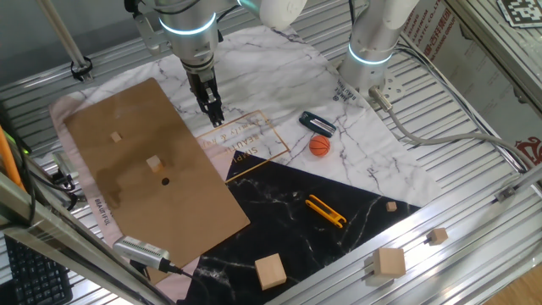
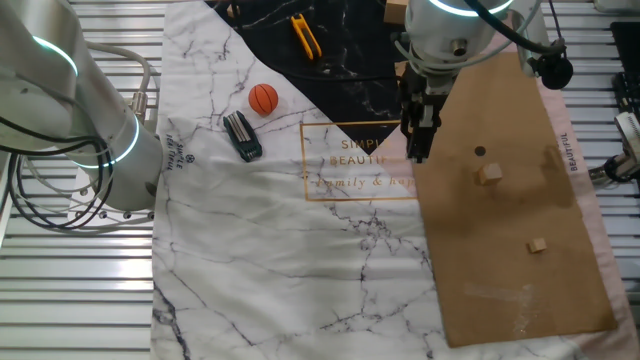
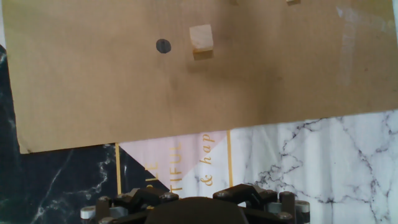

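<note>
My gripper (image 1: 217,121) hangs above the marbled cloth, beside the long edge of the brown cardboard (image 1: 113,186). In the wrist view its two fingers (image 3: 163,196) stand apart at the bottom, with no object between them. A wooden block (image 3: 201,38) sits on the cardboard close to a dark round spot (image 3: 163,46). Farther along the board lies a smaller wooden cube (image 2: 537,245). Off to the other side of the gripper, an orange basketball-patterned ball (image 1: 319,146) rests by a dark green tool (image 1: 318,124). A yellow cutter (image 1: 326,211) lies on the black part of the cloth.
A larger wooden block (image 1: 270,271) stands near the cloth's front edge, and a small cube (image 1: 391,206) near its right corner. Two more blocks, one big (image 1: 389,263) and one small (image 1: 437,236), are on the metal frame. White cloth (image 2: 300,270) is clear over a wide area.
</note>
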